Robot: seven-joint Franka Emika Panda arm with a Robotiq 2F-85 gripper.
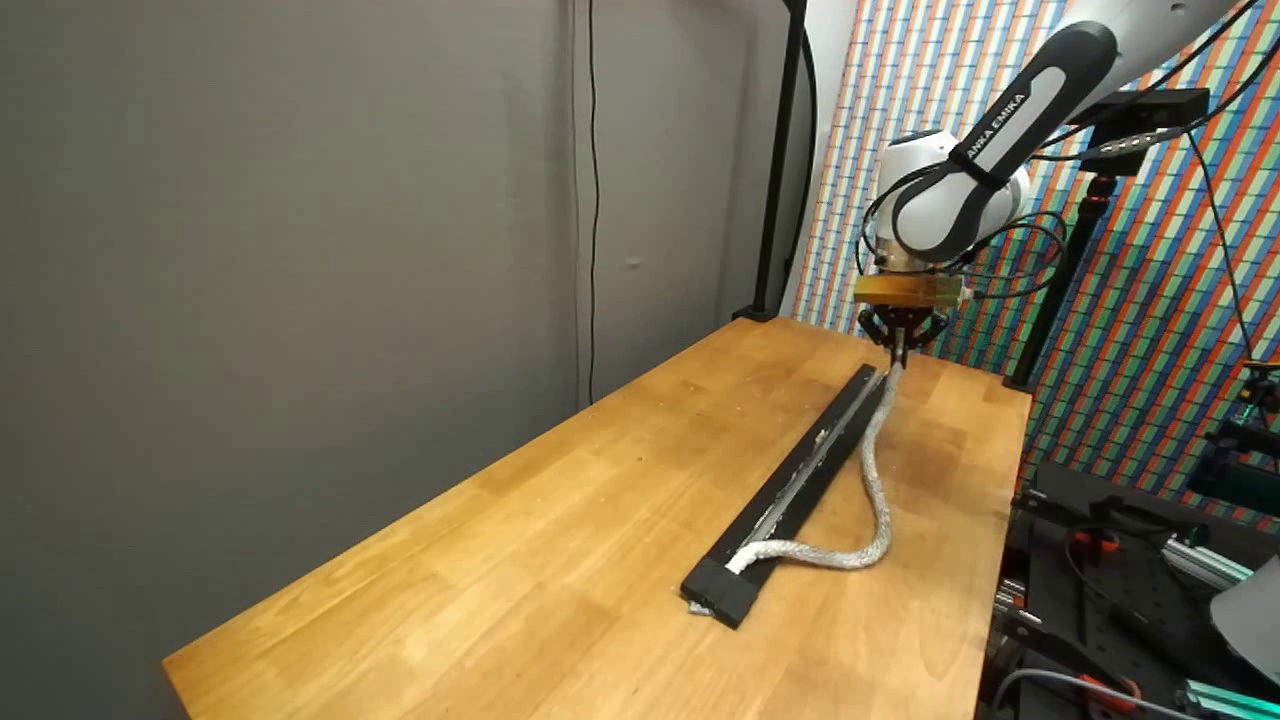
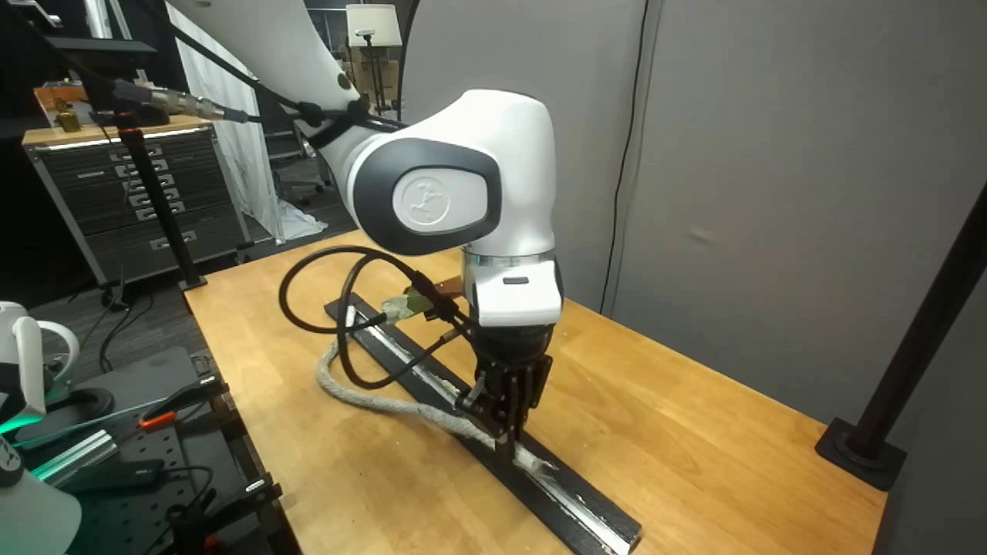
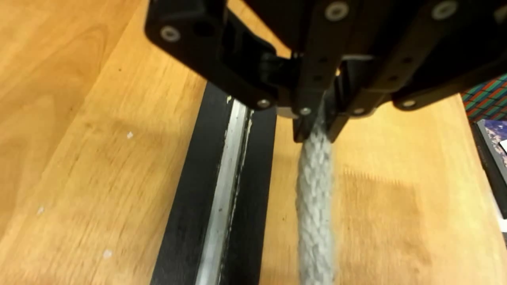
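A grey braided rope (image 1: 879, 504) runs from the near end of a black slotted bar (image 1: 780, 504), where one end is fixed, and curves out over the table to my gripper (image 1: 900, 358). My gripper is shut on the rope (image 3: 315, 209) close to its free end, and a short frayed tip pokes out past the fingers in exterior view 2. In the wrist view the rope lies to the right of the bar (image 3: 247, 190), roughly alongside its pale metal groove. The groove (image 2: 583, 509) holds no rope along the stretch that shows.
The wooden table (image 1: 504, 576) is bare to the left of the bar. A black stand pole (image 2: 916, 342) rises at one table corner, and another pole (image 1: 1068, 276) near the opposite side. A tool cart (image 1: 1152, 600) stands beside the table.
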